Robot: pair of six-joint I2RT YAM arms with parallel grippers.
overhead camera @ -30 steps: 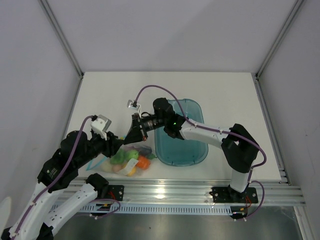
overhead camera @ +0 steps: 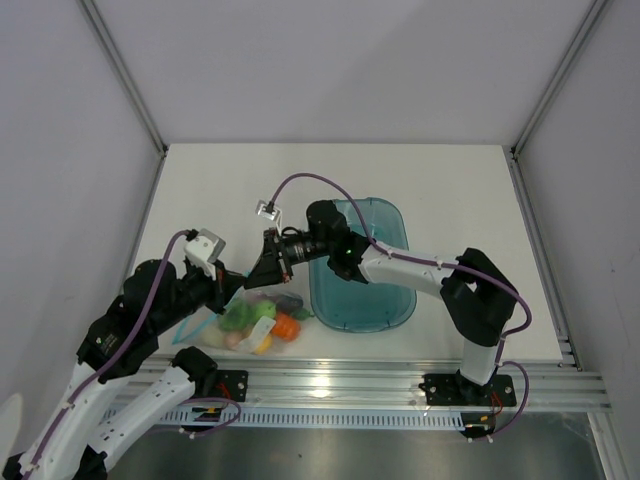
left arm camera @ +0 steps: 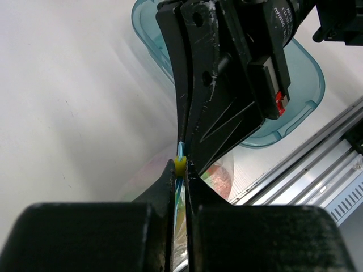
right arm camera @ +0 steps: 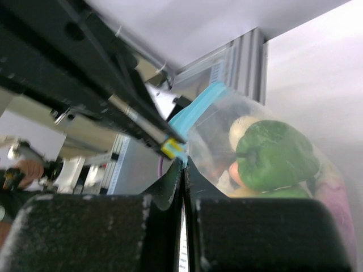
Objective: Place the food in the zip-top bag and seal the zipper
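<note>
The clear zip bag (overhead camera: pixel 222 330) lies at the table's front left with food inside, including a green pepper (right arm camera: pixel 275 156) and an orange piece (overhead camera: pixel 286 327). Its blue zip strip (right arm camera: pixel 201 107) carries a yellow slider (left arm camera: pixel 180 165). On that slider my left gripper is shut, at one end of the strip. My right gripper is shut right beside it, with the thin blue strip end at its fingertips. In the top view both grippers' tips meet above the bag's back edge, hiding the slider.
A teal bin (overhead camera: pixel 362 310), empty where it shows, stands just right of the bag under my right arm. The table (overhead camera: pixel 450 190) is bare at the back and right. A metal rail (overhead camera: pixel 330 380) runs along the front edge.
My right gripper has shifted very slightly, its tips a touch further left against the left gripper. The left arm, the bag and the bin look almost unmoved.
</note>
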